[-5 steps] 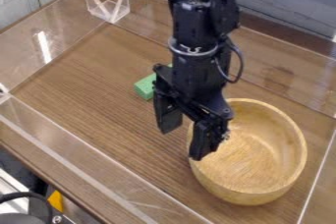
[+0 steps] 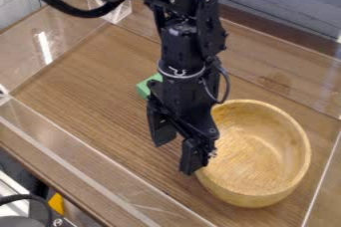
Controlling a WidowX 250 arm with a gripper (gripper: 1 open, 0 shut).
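My black gripper (image 2: 181,137) is in the centre of the camera view, pointing down over the wooden table (image 2: 80,112), beside the left rim of a round tan bowl (image 2: 260,171). Its fingers are spread open, and I see nothing held between them. A green object (image 2: 150,87) sits behind the gripper on the left, mostly hidden by it.
The table's left part is mostly clear. A clear object (image 2: 115,10) stands at the back left, partly hidden by a cable. A small yellow piece and dark cabling lie at the front left edge. The bowl fills the front right.
The gripper has shifted slightly toward the front and left, down by the bowl's rim. The bowl and green object look unmoved.
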